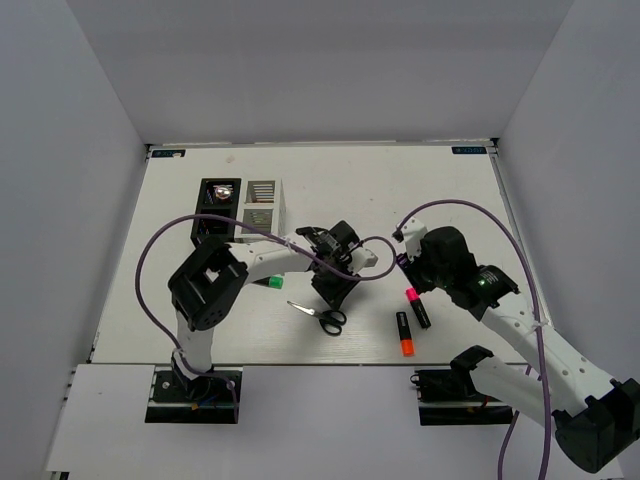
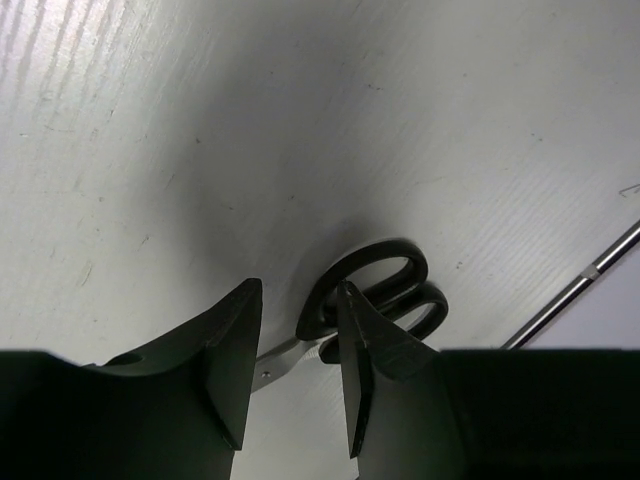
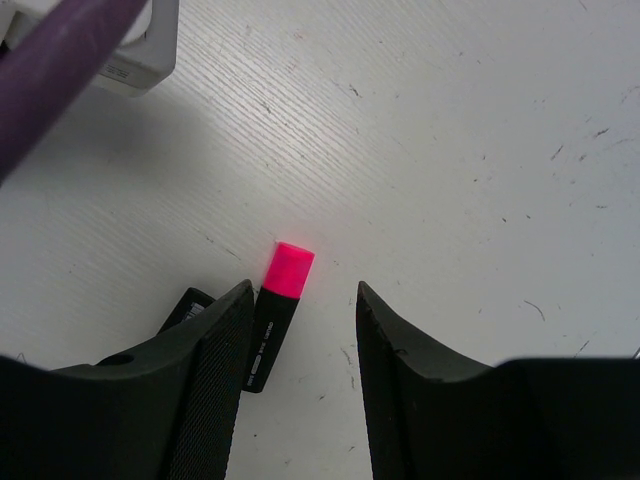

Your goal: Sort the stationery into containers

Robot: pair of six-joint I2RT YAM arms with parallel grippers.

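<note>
Black-handled scissors [image 1: 330,322] lie near the table's front middle. My left gripper is open over them, its right finger partly covering the handles [image 2: 398,249] in the left wrist view. My right gripper is open above a black marker with a pink cap [image 3: 288,271], which shows just beyond the left finger. A second marker, black with an orange end [image 1: 406,344], lies to its left. A green-ended item [image 1: 275,283] is partly hidden by the left arm.
A black divided organizer [image 1: 200,210] and a white one [image 1: 276,190] stand at the back left. The table's back right is clear; purple cables loop over both arms.
</note>
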